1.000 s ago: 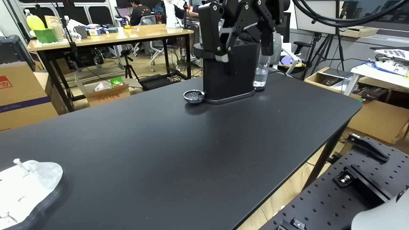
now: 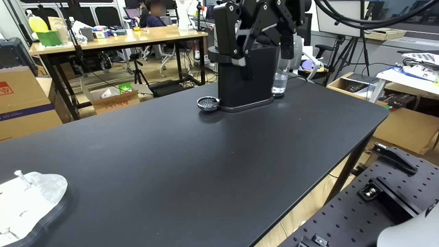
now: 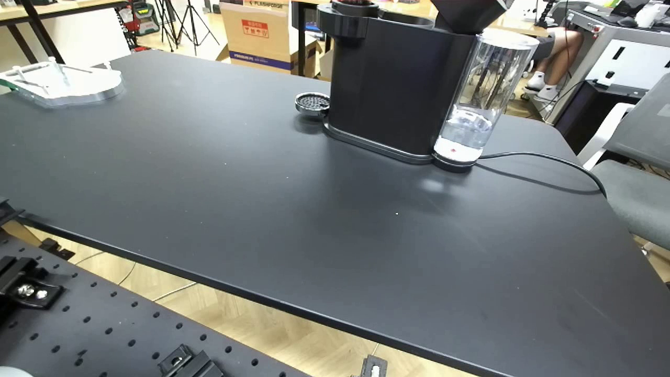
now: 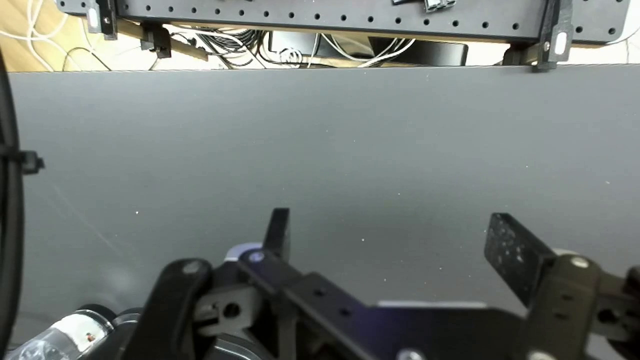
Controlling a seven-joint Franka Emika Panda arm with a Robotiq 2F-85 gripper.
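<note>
My gripper stands open, its two fingers wide apart with only bare tabletop seen between them in the wrist view. In exterior view 1 it hangs high in front of the black coffee machine (image 2: 251,82), hiding the machine's upper part. A clear water tank (image 3: 468,119), partly filled, stands upright against one end of the machine. From the machine's other end juts a round metal drip grate (image 3: 312,102). The second exterior view shows the machine's top, with a dark piece raised over it near the tank.
A white tray with pegs (image 2: 31,197) sits far from the machine on the black table (image 2: 164,164). The middle of the table is clear. A cable (image 3: 546,160) trails from behind the tank. A perforated plate (image 3: 125,326) runs along the table's near side.
The arm, gripper and table objects look unmoved. Only people in the background have shifted.
</note>
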